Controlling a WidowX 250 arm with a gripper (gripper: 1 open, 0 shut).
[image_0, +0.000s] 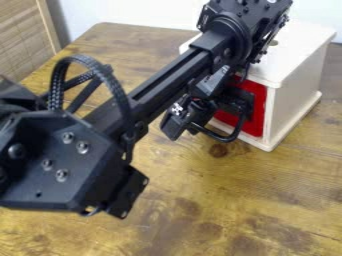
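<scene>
A white box (291, 80) with a red front panel (253, 124) stands on the wooden table at the upper right. My black arm reaches diagonally across the view to it, and its wrist hangs in front of the red panel. The gripper (214, 115) is low at the panel, mostly hidden by the wrist housing and cables, so I cannot tell whether it is open, shut or holding anything.
The wooden table (201, 210) is bare in front of and right of the box. A white wall runs along the back, and a woven tan panel (20, 35) is at the upper left.
</scene>
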